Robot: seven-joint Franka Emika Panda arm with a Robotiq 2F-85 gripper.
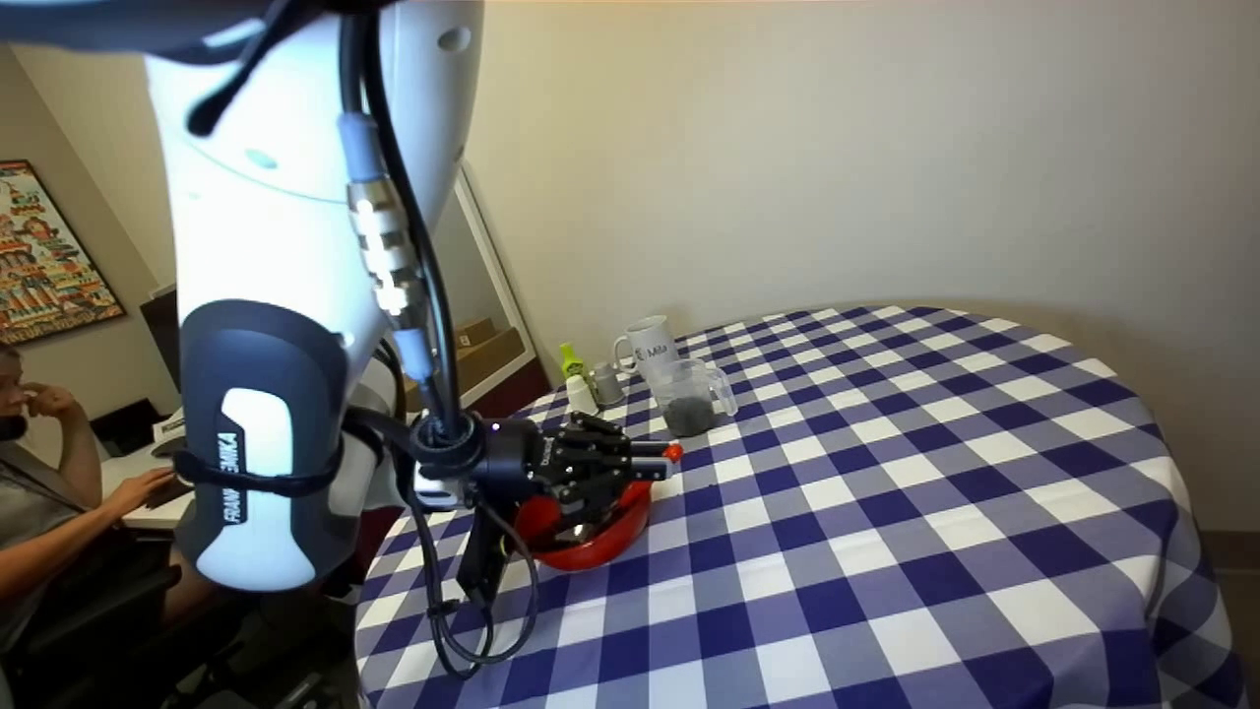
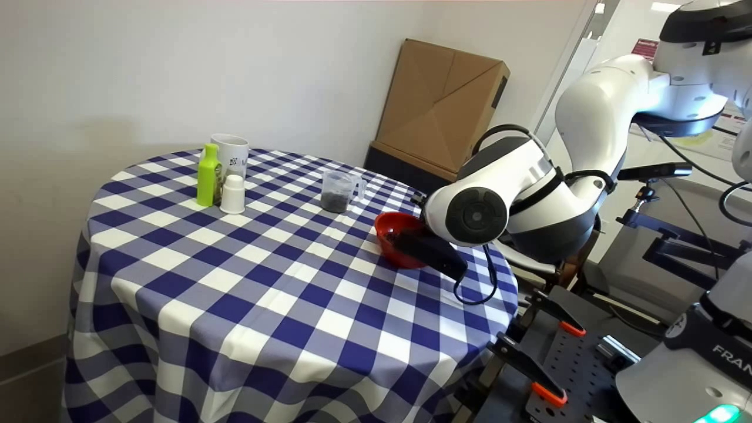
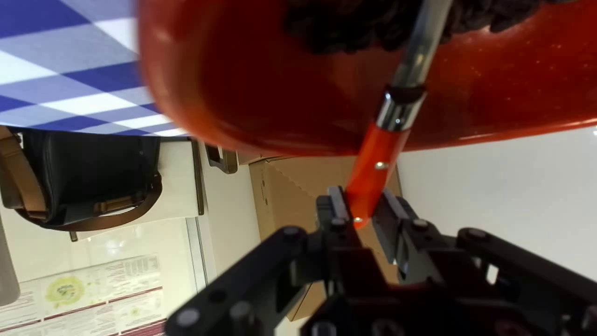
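Note:
My gripper is shut on the red handle end (image 3: 373, 171) of a utensil with a metal shaft (image 3: 419, 53). In the wrist view the shaft runs down into a red bowl (image 3: 268, 120), over dark, crumbly pieces (image 3: 352, 25); the utensil's far end is out of frame. From exterior view 1, the gripper (image 1: 653, 459) lies level above the bowl (image 1: 608, 544), hiding part of its inside, and the handle's red tip pokes out between the fingers. In exterior view 2 the arm covers the gripper and part of the bowl (image 2: 385, 245).
Behind the bowl stands a clear measuring cup (image 1: 691, 396) with dark contents. A white mug (image 1: 653, 343), a green bottle (image 2: 208, 176) and a white shaker (image 2: 233, 195) are grouped farther off. Most of the checked tablecloth (image 1: 898, 496) is free.

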